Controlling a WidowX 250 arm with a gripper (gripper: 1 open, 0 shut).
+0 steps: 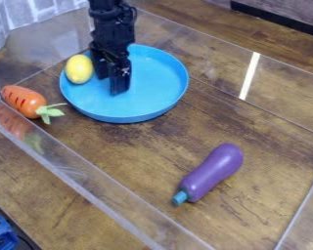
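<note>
My black gripper (110, 64) reaches down from the top edge over the left part of the blue plate (150, 96), its fingers low and just right of a yellow oval object (78, 69). Its shape is dark and cluttered, and the fingertips are hard to make out; the yellow object appears outside them.
An orange carrot (23, 99) with a green top lies left of the plate. A purple eggplant (213, 171) lies at the lower right. Clear plastic edges run along the table. The wooden surface right of the plate is mostly free.
</note>
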